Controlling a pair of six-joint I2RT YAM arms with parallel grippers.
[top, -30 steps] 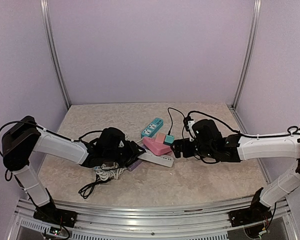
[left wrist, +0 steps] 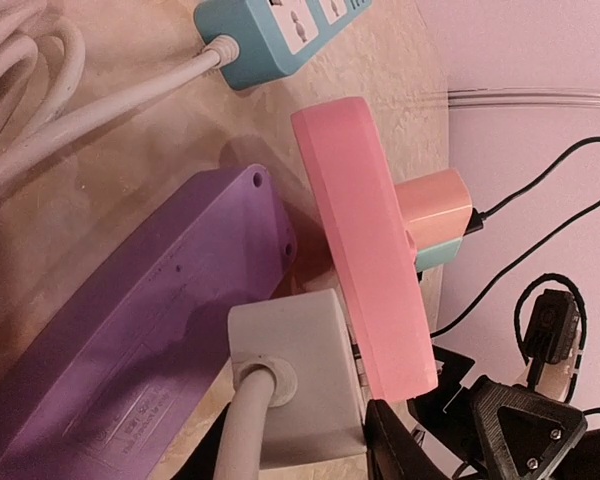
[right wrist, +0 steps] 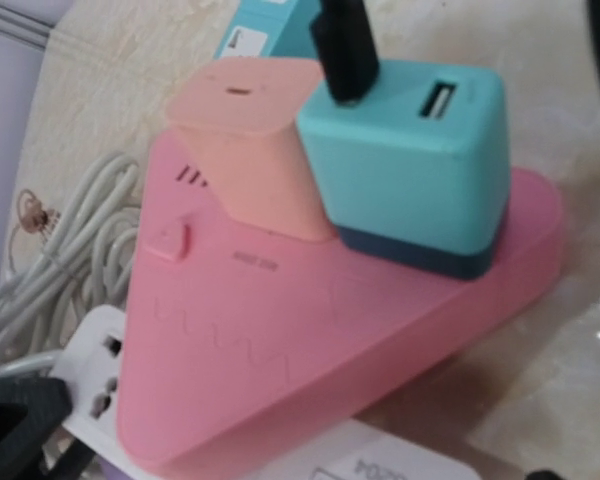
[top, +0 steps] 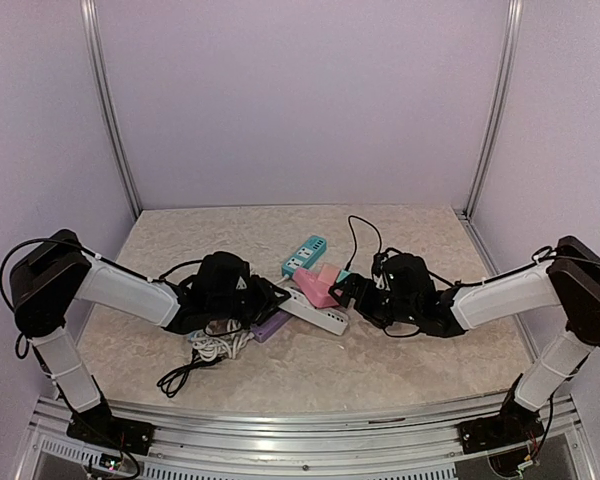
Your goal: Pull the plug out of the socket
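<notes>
A white power strip (top: 314,313) lies tilted, my left gripper (top: 282,297) shut on its cord end, as the left wrist view shows. A pink triangular socket block (right wrist: 250,340) sits over the strip. Plugged into its top are a peach charger (right wrist: 245,150) and a teal charger (right wrist: 410,160), side by side. A black cable plug (right wrist: 345,50) stands in the teal charger. My right gripper (top: 344,291) is open right at the teal charger, which it partly covers in the top view. Its fingers hardly show in the right wrist view, so contact is unclear.
A purple strip (left wrist: 170,320) lies beside the white one. Behind is a teal power strip (top: 304,257). Coiled white cord (top: 218,343) lies under the left arm. The front right of the table is clear.
My right gripper has moved slightly left onto the teal charger, and its arm has changed pose. The black cable's loop has shifted a little right. The left arm has moved slightly toward the back.
</notes>
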